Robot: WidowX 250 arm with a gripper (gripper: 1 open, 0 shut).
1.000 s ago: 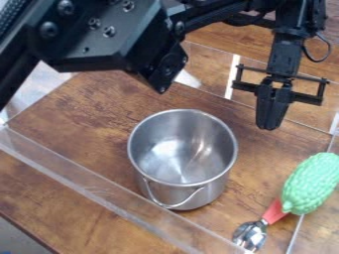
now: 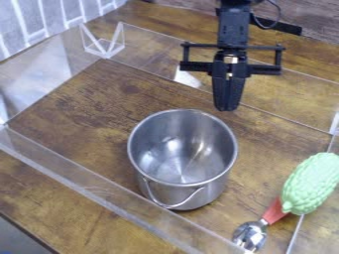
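Note:
My black gripper (image 2: 228,91) hangs at the upper middle, shut, with nothing seen between its fingers. Below and left of it stands an empty steel pot (image 2: 181,159) with a wire handle. At the lower right lie a green corn-shaped object (image 2: 310,183) and a metal scoop (image 2: 252,234) with a red handle, partly under or against the green object.
Clear plastic walls (image 2: 119,206) surround the wooden work surface (image 2: 86,109). The left part of the surface is clear, as is the area right of the gripper. A white slatted rack or wall (image 2: 34,20) is at the top left.
The gripper has moved left and somewhat up, and the dark arm parts that covered the upper left are out of view. The pot and other objects have not moved.

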